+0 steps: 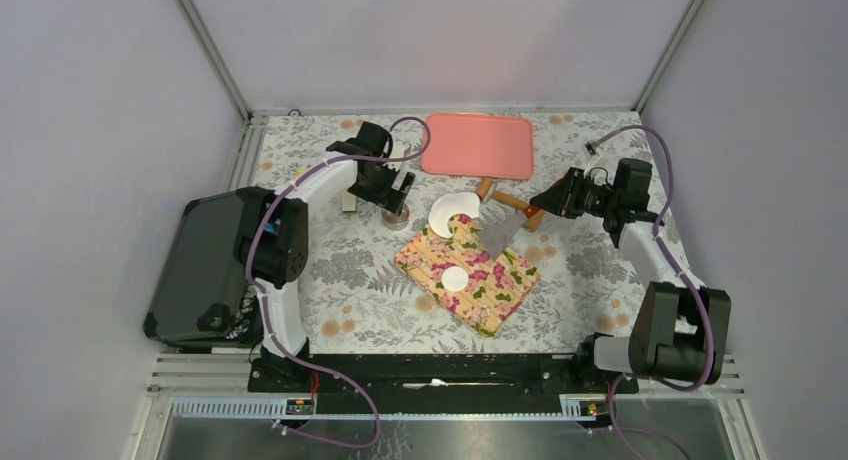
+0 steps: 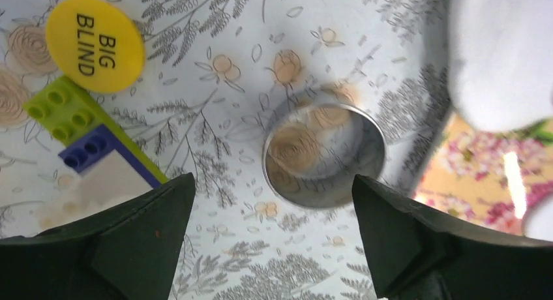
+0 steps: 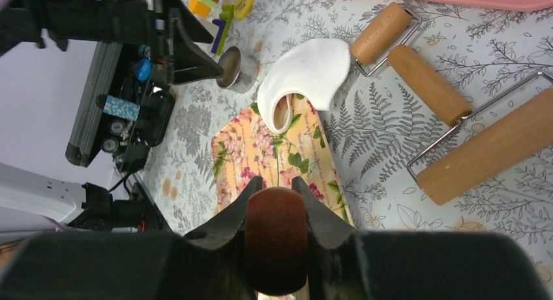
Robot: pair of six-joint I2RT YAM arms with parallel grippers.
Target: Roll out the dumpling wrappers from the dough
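Observation:
A white dough sheet (image 1: 446, 212) with a round bite cut from its edge overlaps the far left of the floral board (image 1: 490, 305). On the board's middle lies one white round wrapper (image 1: 454, 279). The metal ring cutter (image 2: 313, 193) stands on the tablecloth left of the board. Above this ring my left gripper is open, its fingertips apart and nothing gripped. My right gripper (image 1: 560, 197) is shut on the reddish-brown handle of a scraper (image 3: 276, 241). The scraper's grey blade (image 1: 500, 235) hangs over the board's far right edge, mostly hidden in the right wrist view.
A pink tray (image 1: 478, 145) lies at the back. Wooden rollers (image 3: 492, 147) rest right of the dough. Toy blocks (image 2: 78, 127) and a yellow disc (image 2: 94, 44) lie left of the ring. A dark case (image 1: 200, 265) stands at far left. The front left tablecloth is clear.

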